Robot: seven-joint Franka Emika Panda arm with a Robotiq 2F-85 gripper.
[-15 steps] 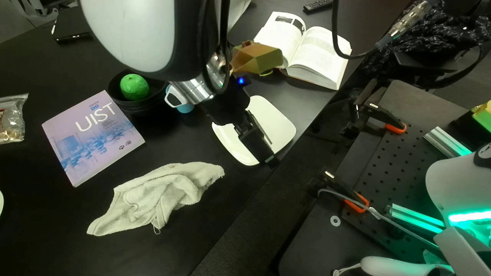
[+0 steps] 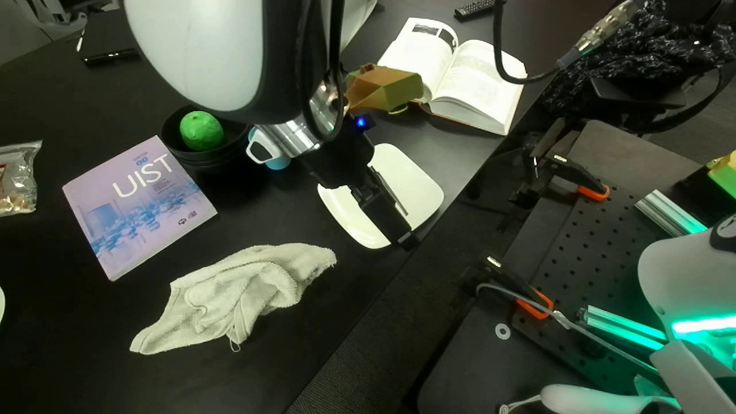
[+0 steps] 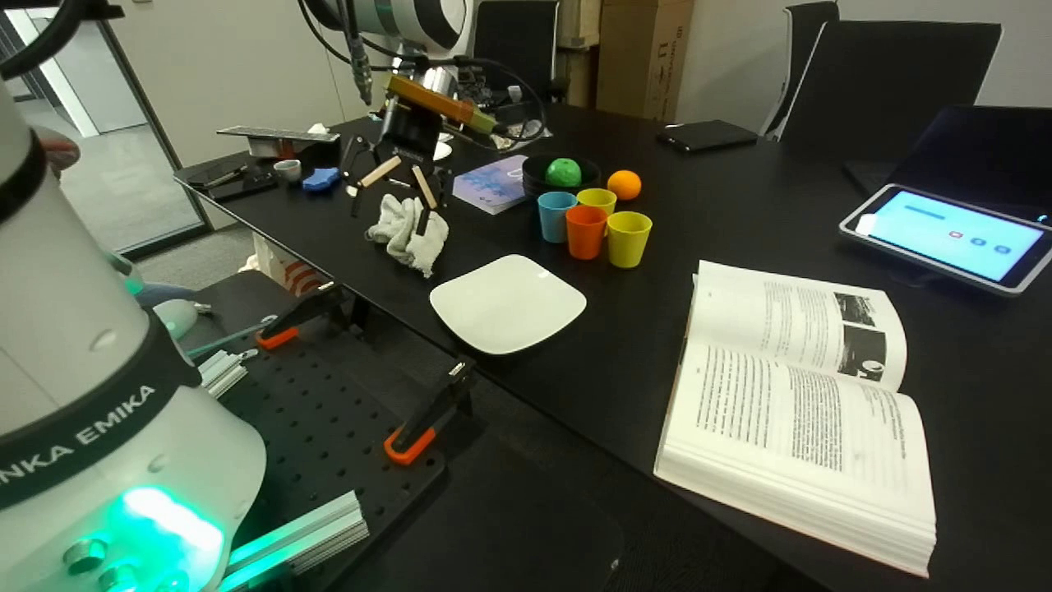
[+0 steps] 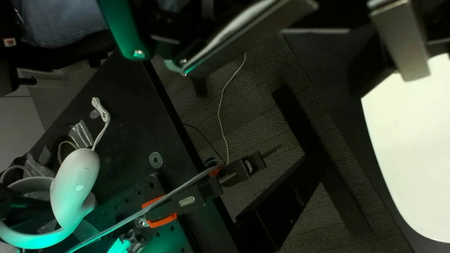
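Note:
My gripper (image 3: 389, 213) hangs in the air with its two fingers spread well apart, and nothing shows between them. In exterior view 1 the gripper (image 2: 407, 241) is seen side-on, covering part of the white plate (image 2: 424, 187) near the table's edge. A crumpled white towel (image 2: 252, 290) lies on the black table. The wrist view shows one finger (image 4: 398, 40) in front of the plate (image 4: 413, 160) at the right, with floor below the gap. Behind the arm stands a black bowl holding a green fruit (image 2: 201, 131).
A UIST book (image 2: 141, 200) lies beside the bowl. Blue, orange and yellow cups (image 3: 586, 233) and an orange (image 3: 624, 184) stand near it. An open book (image 3: 809, 414) and a tablet (image 3: 952, 237) occupy the other end. Clamps (image 3: 429, 414) line the robot's base board.
The arm and gripper have barely moved. The cable by the arm has shifted slightly. Towel, plate, books and bowl lie as before.

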